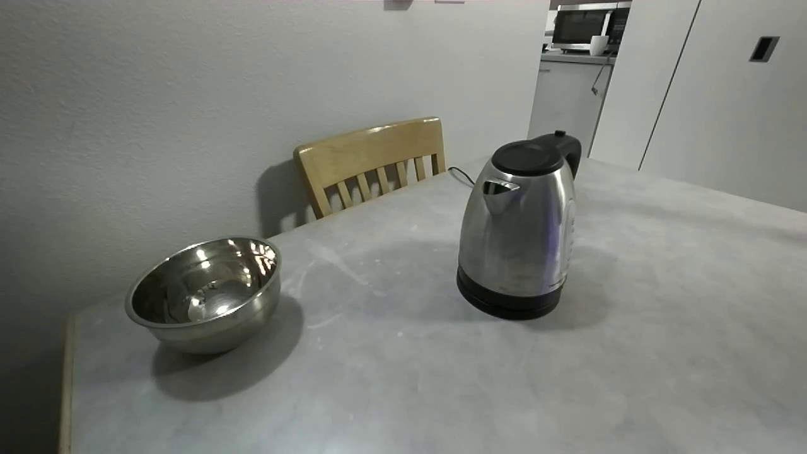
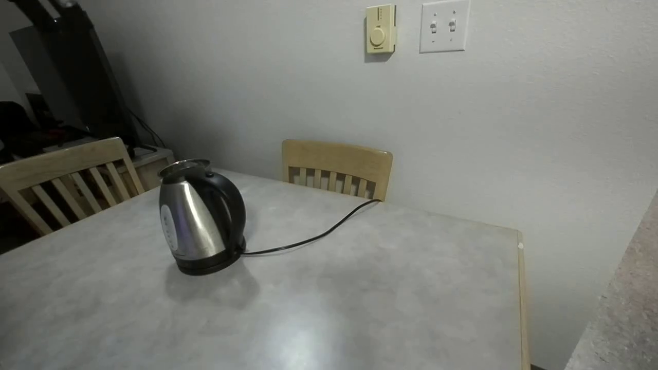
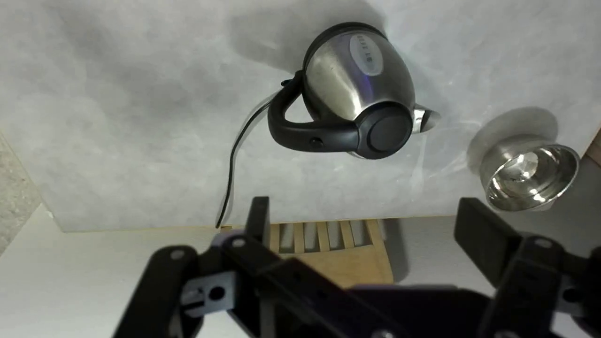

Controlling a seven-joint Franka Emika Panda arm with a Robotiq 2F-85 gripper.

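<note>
A steel kettle (image 1: 516, 234) with a black lid, handle and base stands upright on the grey table (image 1: 423, 393). Its spout points toward the steel bowl (image 1: 212, 325), which looks empty at the table's far left. In the wrist view my gripper is wide open with nothing between its fingers. Seen from above there, the kettle (image 3: 366, 79) is apart from the fingers, its black handle (image 3: 298, 135) to the left, while the bowl (image 3: 529, 172) is at the right. Exterior view 2 shows part of the gripper at the top left; it has the kettle (image 2: 194, 222) handle side on.
From the kettle's base a black cord (image 2: 308, 240) runs over the table edge. A wooden chair stands against that edge, near the wall (image 2: 524, 123). Much of the tabletop around the kettle is bare.
</note>
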